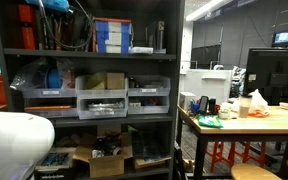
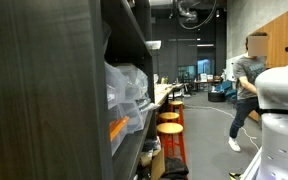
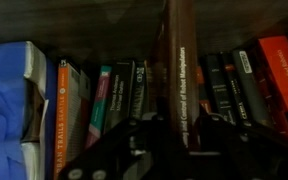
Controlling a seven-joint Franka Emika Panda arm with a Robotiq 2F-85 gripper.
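Note:
In the wrist view, a dark reddish-brown book (image 3: pixel 184 75) rises toward the camera, with lettering on its spine that reads "and Control of Robot Manipulators". My gripper is shut on its lower part; dark fingers blur into the shadow there. Other books stand behind it: an orange-spined one (image 3: pixel 61 120), a teal one (image 3: pixel 99 105), several black ones and a red one (image 3: pixel 284 75) leaning at the right. In exterior view 1, only part of the arm (image 1: pixel 56 6) shows at the top left, by the upper shelf; the held book cannot be made out there.
The dark shelf unit (image 1: pixel 104 53) holds blue-and-white boxes (image 1: pixel 112 36) above and clear bins (image 1: pixel 101 100) below. A blue-and-white object (image 3: pixel 6 105) borders the books at left. A table (image 1: pixel 254 122) stands right of the shelf; a person (image 2: pixel 249 80) is off to the side.

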